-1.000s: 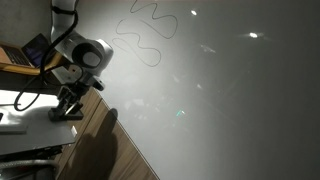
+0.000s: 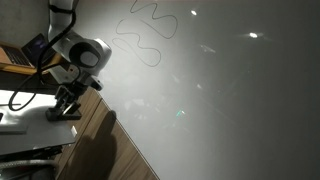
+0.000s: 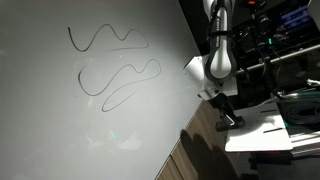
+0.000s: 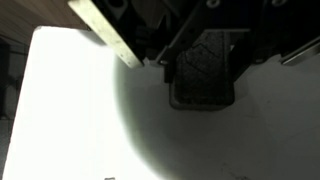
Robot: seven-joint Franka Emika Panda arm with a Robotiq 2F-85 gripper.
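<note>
A dark, block-like object fills the space between the fingers of my gripper, which is shut on it. In the wrist view its lower end sits over a white surface; whether it touches that surface cannot be made out. From the second exterior view, the gripper is low at the edge of the white table, the dark block hard to tell from the fingers. The first exterior view has the gripper low over the same table.
A large whiteboard with wavy dark lines stands beside the arm. Brown wood panelling runs below it. A laptop rests on a shelf behind the arm, and a dark cable loops near it.
The arm and gripper look almost unmoved over the last second. The table appears about as bright now as about a second ago.
</note>
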